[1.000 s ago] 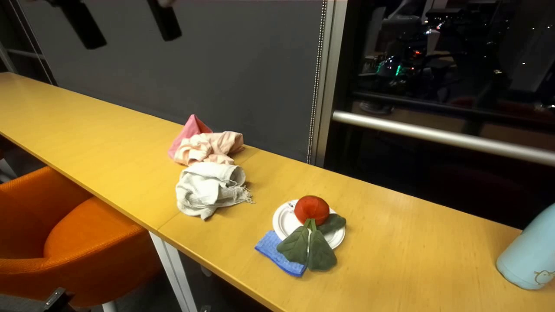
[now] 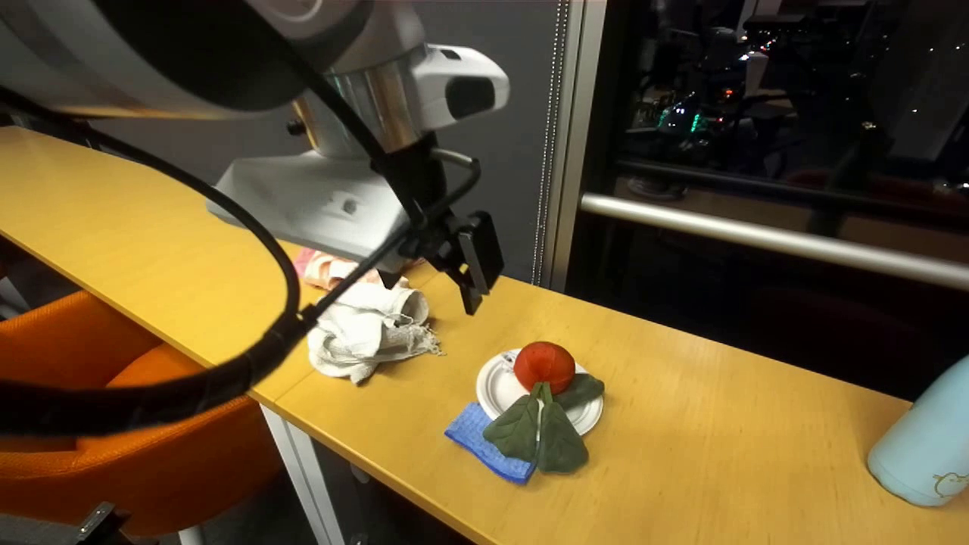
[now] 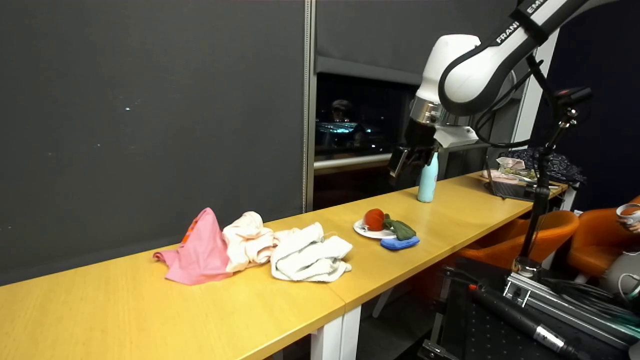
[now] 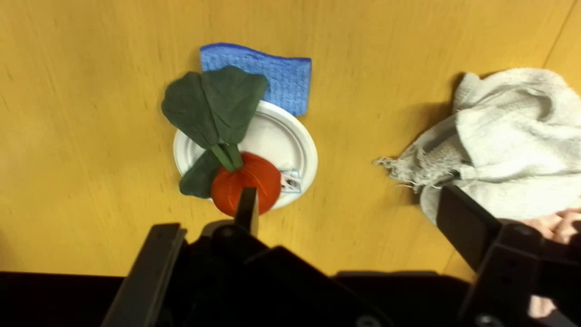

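On a white plate (image 4: 276, 131) lies a stuffed red vegetable (image 4: 265, 170) with broad dark green leaves (image 4: 231, 103). Its leaves reach over the plate's rim and partly cover a folded blue cloth (image 4: 291, 81) on the table. Above the table my gripper (image 2: 478, 273) hangs open in exterior view 1, clear of the plate and with nothing between its fingers. In the wrist view, one dark part of the gripper overlaps the lower edge of the red vegetable in the picture.
A crumpled white towel (image 3: 312, 258), a peach cloth (image 3: 247, 240) and a pink cloth (image 3: 204, 249) lie along the table. Farther along stands a light blue bottle (image 3: 428, 180). The window rail (image 2: 772, 240) runs behind the table. Bare tabletop (image 2: 708, 409) lies between plate and bottle.
The arm has come in from the upper left and down, and its gripper now hangs nearer the plate. The vegetable, plate and cloths have not moved.
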